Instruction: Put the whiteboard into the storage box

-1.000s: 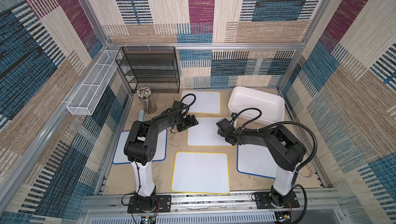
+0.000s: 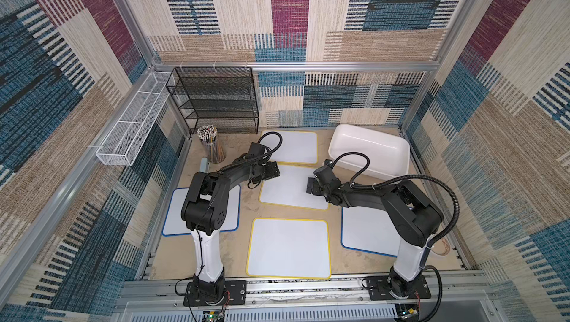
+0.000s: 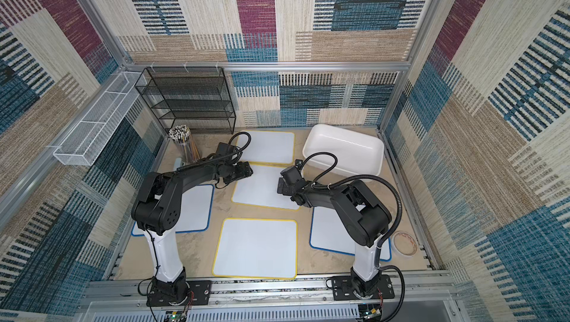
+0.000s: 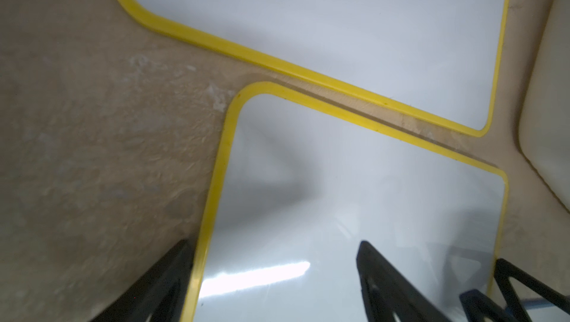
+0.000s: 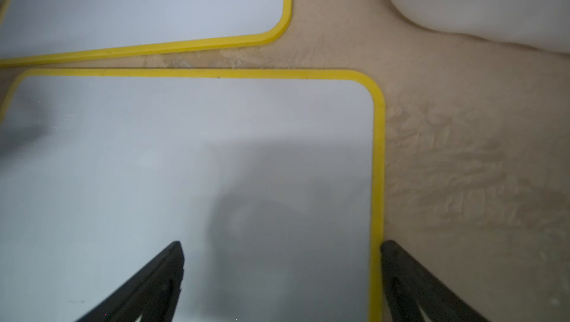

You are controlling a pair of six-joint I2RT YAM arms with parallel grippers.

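Note:
The middle whiteboard [image 2: 291, 186], yellow-edged, lies flat on the table between my two grippers. At its left edge my left gripper is open, one finger [image 4: 169, 283] along the outer side of the yellow rim and the other over the white face. My right gripper is open too, astride the right rim, its right finger [image 5: 409, 283] just outside and the left one above the board. Neither view shows the fingertips closed on the rim. The white storage box [image 2: 369, 147] stands empty at the back right.
Yellow-edged whiteboards lie behind [image 2: 291, 145] and in front [image 2: 288, 247] of the middle one. Blue-edged boards lie left [image 2: 175, 212] and right [image 2: 368, 233], partly under the arms. A black wire rack [image 2: 219, 105] and a cup of pens [image 2: 213, 147] stand at the back left.
The middle whiteboard has shifted left and slightly back, closer to the rear board. My left gripper has moved slightly left and back, and the right gripper has moved left.

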